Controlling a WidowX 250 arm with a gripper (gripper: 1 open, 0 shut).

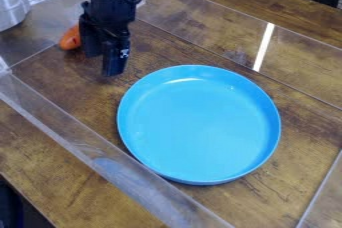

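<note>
The black robot gripper (100,58) hangs down over the wooden table at the upper left, open, its fingers low near the tabletop. An orange carrot-like object (71,38) lies just left of it, partly hidden behind the gripper. A large round blue plate (198,122) sits to the right and front of the gripper, empty.
A clear plastic edge (94,162) runs diagonally along the lower left. Crumpled clear or white material fills the top left corner. The wooden table is bare at the back right, apart from a thin white strip (263,47).
</note>
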